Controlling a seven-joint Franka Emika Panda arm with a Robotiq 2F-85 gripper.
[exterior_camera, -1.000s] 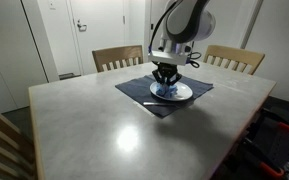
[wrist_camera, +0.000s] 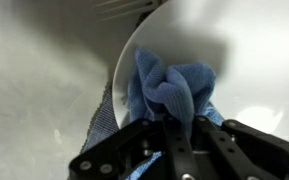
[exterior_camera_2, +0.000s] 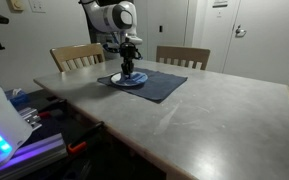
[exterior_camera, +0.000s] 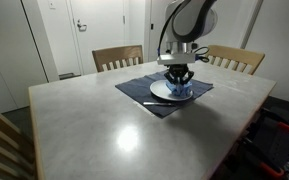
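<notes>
A crumpled blue cloth [wrist_camera: 179, 85] lies bunched on the white plate [wrist_camera: 254, 70]. My gripper is shut on it from above, and the pinched folds hide its fingertips. In exterior view 1 the gripper [exterior_camera: 178, 74] is over the plate [exterior_camera: 159, 91], with the cloth [exterior_camera: 179, 90] beneath it near the plate's right half. Exterior view 2 has the gripper [exterior_camera_2: 127, 68] above the same plate [exterior_camera_2: 139, 81], where the cloth is small and partly hidden.
A dark placemat [exterior_camera: 132, 88] lies under the plate. Beside the plate is a fork [wrist_camera: 124, 8]. The long white table [exterior_camera: 84, 125] has wide clear room away from the placemat. Wooden chairs [exterior_camera: 118, 56] stand along its edge.
In exterior view 1 my gripper has moved to the right across the plate, and the blue cloth has shifted with it. Plate and placemat look unmoved.
</notes>
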